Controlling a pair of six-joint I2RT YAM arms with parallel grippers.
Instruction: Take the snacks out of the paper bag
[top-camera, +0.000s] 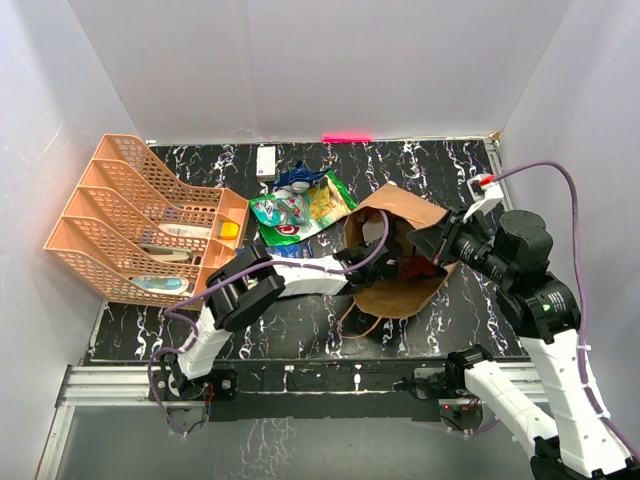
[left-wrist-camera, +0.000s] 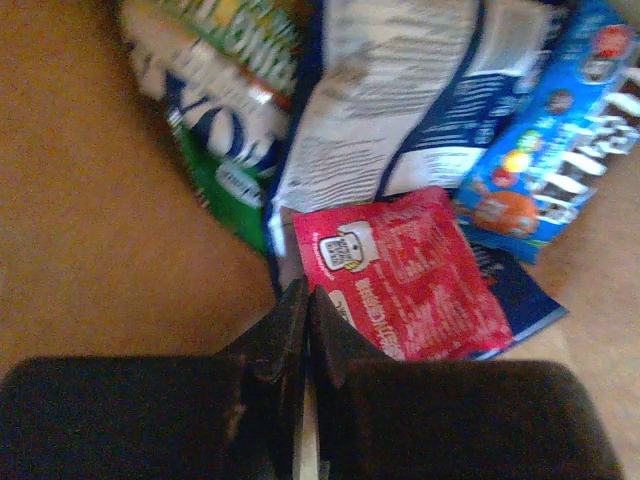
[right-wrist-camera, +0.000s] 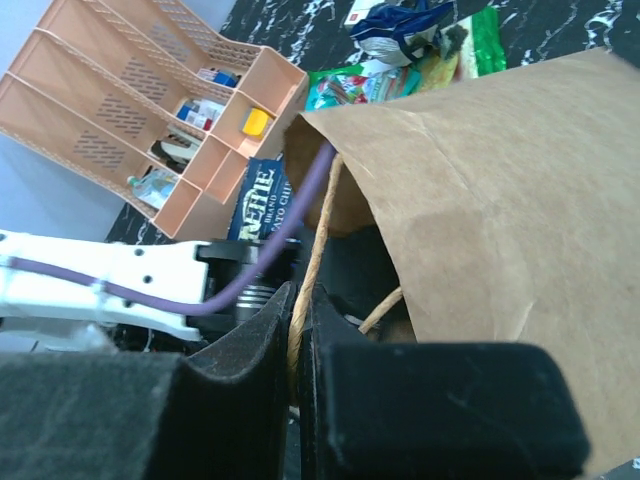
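Observation:
The brown paper bag (top-camera: 400, 300) lies on its side, mouth toward the left arm. My left gripper is inside it, shut on the edge of a red packet (left-wrist-camera: 400, 280); a blue candy packet (left-wrist-camera: 535, 140), white-and-navy packs (left-wrist-camera: 370, 100) and a green pack (left-wrist-camera: 225, 180) lie deeper. My right gripper is shut on the bag's twisted rope handle (right-wrist-camera: 322, 220) above the bag. Several snack packs (top-camera: 300, 210) lie outside, left of the bag's back part.
An orange compartment crate (top-camera: 130, 230) fills the left. A small white box (top-camera: 266, 163) stands at the back. Dark marble table (top-camera: 450, 170) shows bare at back right and front.

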